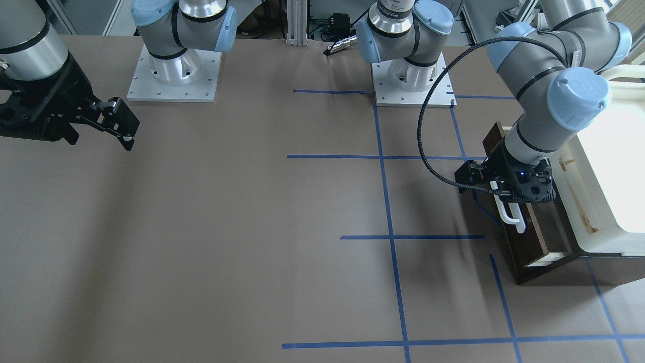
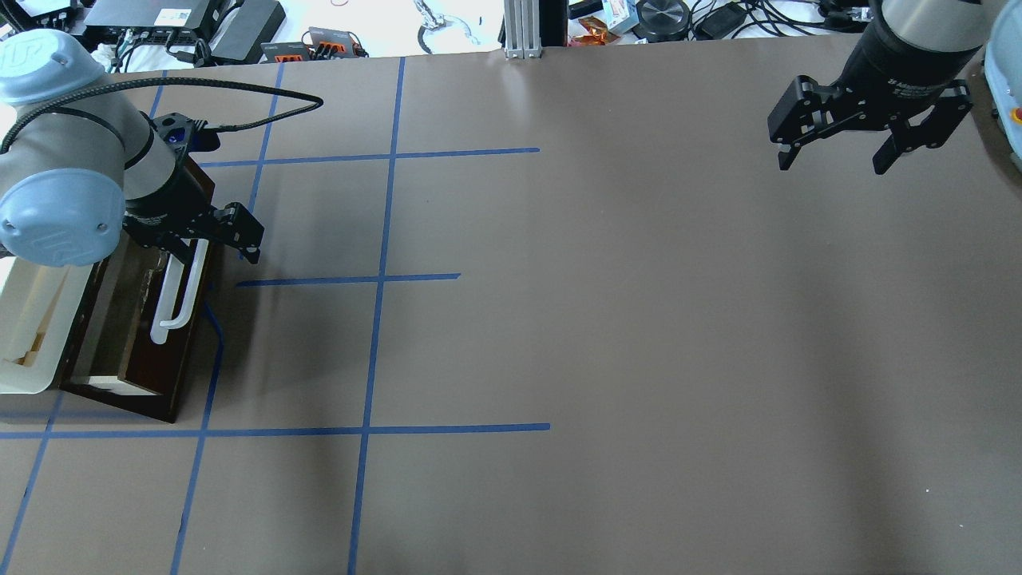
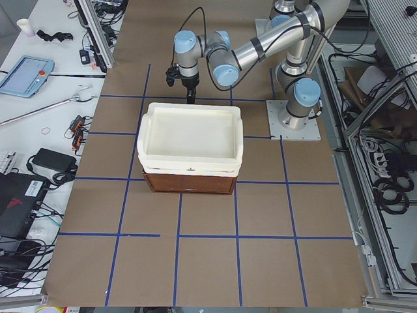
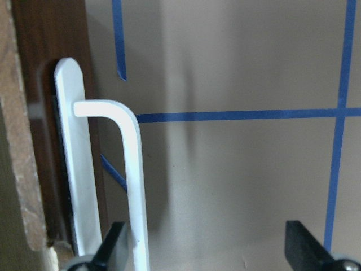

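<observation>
A dark wooden drawer box (image 1: 526, 248) with a white bar handle (image 1: 511, 219) on its front stands under a white plastic tray (image 3: 190, 151). My gripper (image 2: 206, 239) is over the drawer front at the handle. In the left wrist view the handle (image 4: 135, 180) runs vertically beside the left finger, and the fingertips (image 4: 302, 245) stand wide apart at the bottom edge, so the gripper is open. The handle's lower end is cut off by the frame.
Bare floor with blue tape lines (image 2: 383, 230) lies in front of the drawer. Another arm's black gripper (image 2: 862, 115) hangs at the far side, and two more arm bases stand at the back of the front view.
</observation>
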